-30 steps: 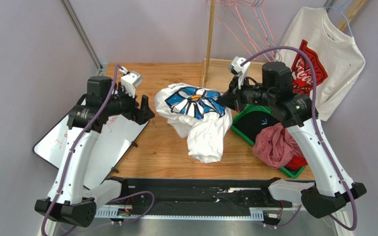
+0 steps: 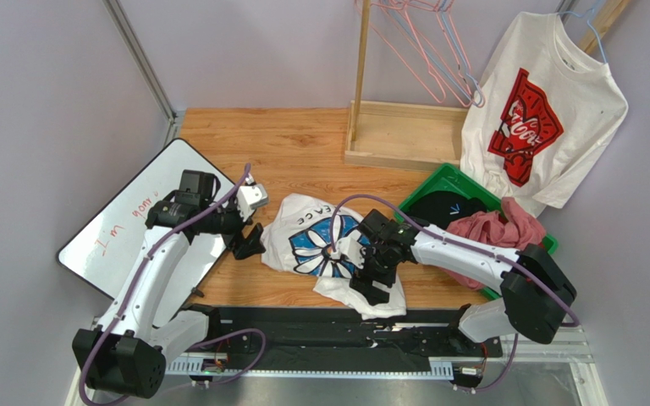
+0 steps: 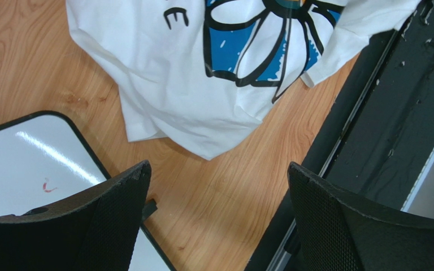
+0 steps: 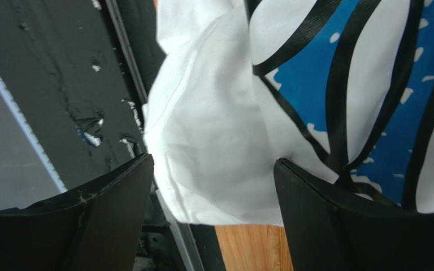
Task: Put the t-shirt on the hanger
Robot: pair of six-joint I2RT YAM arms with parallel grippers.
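A white t-shirt (image 2: 290, 237) with a blue flower print lies crumpled on the wooden table. My left gripper (image 2: 248, 241) is open at the shirt's left side; in the left wrist view its fingers (image 3: 89, 226) frame bare wood short of the cloth. My right gripper (image 2: 369, 284) is open, low over the shirt's near right part, white cloth between and beneath its fingers. Several empty pink and blue hangers (image 2: 426, 59) hang on the wooden rack at the back.
A whiteboard (image 2: 108, 245) lies at left. A green bin (image 2: 447, 176) with dark and pink clothes sits at right, below a hanging shirt (image 2: 574, 110). Bare table is clear at back left. The black front edge (image 2: 320, 330) borders the table.
The shirt went from raised by my right gripper to lying on the table. That gripper moved down toward the near edge; my left gripper also came lower.
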